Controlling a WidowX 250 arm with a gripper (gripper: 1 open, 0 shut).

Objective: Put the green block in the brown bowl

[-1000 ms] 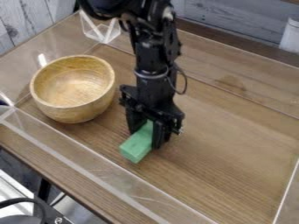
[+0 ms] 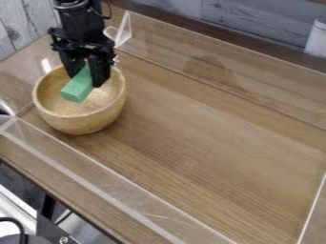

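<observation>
The brown bowl (image 2: 84, 119) sits at the left of the table. Over its opening, toward the back half, is the green block (image 2: 79, 87), tilted and held by my gripper (image 2: 83, 70). The black fingers come down from the back onto the block's upper end and are shut on it. I cannot tell whether the block's lower end touches the inside of the bowl.
Most of the wooden table (image 2: 211, 133) to the right is bare. A white cylinder (image 2: 317, 38) stands at the far right corner. Dark cables (image 2: 19, 229) lie beyond the table's edge at the lower left.
My gripper has carried the green block from the table right of the bowl, leftward and back, to over the bowl. The bowl stays in about the same place.
</observation>
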